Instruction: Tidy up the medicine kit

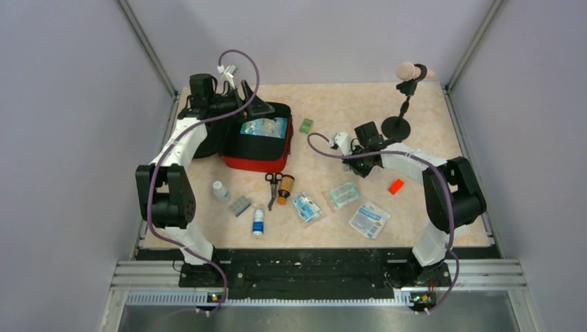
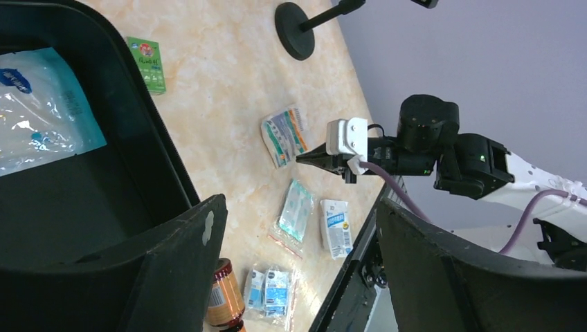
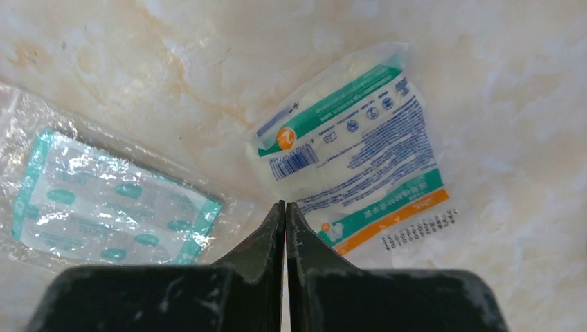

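Note:
In the right wrist view, a white dressing packet (image 3: 367, 138) with green and orange stripes lies flat on the table. My right gripper is shut, its tips together at the packet's near edge, with nothing between them; the packet is outside the fingers. Above the red and black kit bag (image 1: 257, 164), my left gripper stands open and empty, fingers wide apart. Inside the bag rests a blue and clear cotton swab pack (image 2: 48, 114).
Beside the dressing lie a teal-edged clear packet (image 3: 114, 204) and a red box (image 1: 396, 186). Scissors (image 1: 272, 190), a brown bottle (image 1: 286, 187), blue packets (image 1: 306, 207) and a green box (image 1: 306, 126) surround the bag. A black stand (image 1: 396, 128) rises at back right.

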